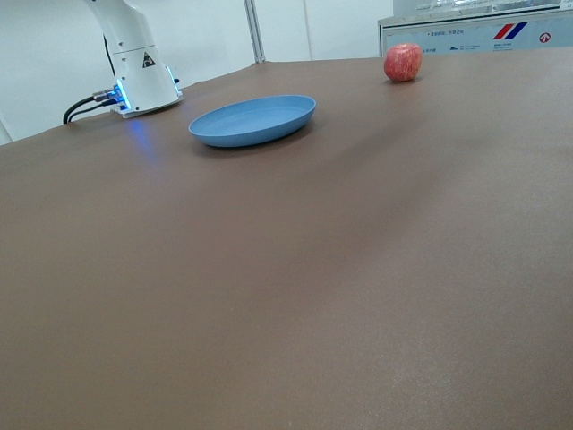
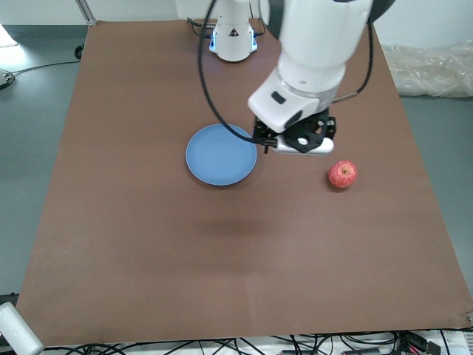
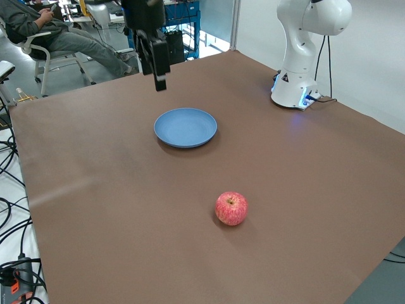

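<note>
A red apple [image 2: 342, 174] rests on the brown table, right of a round blue plate [image 2: 220, 159]; the right view shows the apple [image 3: 231, 208] nearer that camera than the plate [image 3: 185, 128]. My gripper [image 2: 295, 144] hangs from the white arm above the table, between plate and apple in the left view, its fingers mostly hidden under the wrist. In the right view the gripper [image 3: 158, 71] shows dark at the top, raised above the table, with nothing seen in it. The top view shows the apple [image 1: 403, 62] and plate [image 1: 251, 121], but no gripper.
The brown table [image 2: 236, 251] is otherwise clear. A white robot base [image 3: 294, 88] stands at the table's edge with cables. Cables and equipment run along another edge, and a seated person is visible beyond the table in the right view.
</note>
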